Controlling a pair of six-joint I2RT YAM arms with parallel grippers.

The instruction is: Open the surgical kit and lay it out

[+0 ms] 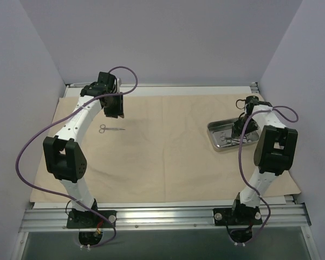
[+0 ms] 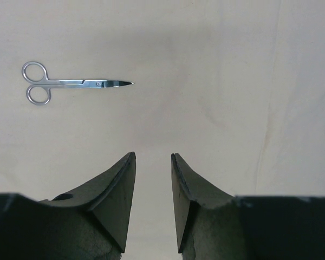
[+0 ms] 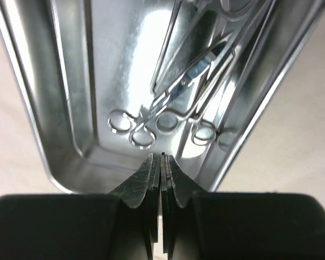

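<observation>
A pair of straight scissors (image 1: 112, 129) lies alone on the beige cloth at left, also visible in the left wrist view (image 2: 78, 83). My left gripper hangs open above the cloth beside the scissors, nothing between its fingers. At the far right the steel tray (image 1: 214, 136) holds several ringed instruments, among them scissors (image 3: 181, 84) lying across other long instruments. My right gripper is over the tray, shut, with nothing seen between its fingers, near the instruments' finger rings.
The cloth (image 1: 173, 162) is bare through the middle and front. Walls stand at left, right and back. Purple cables loop over both arms.
</observation>
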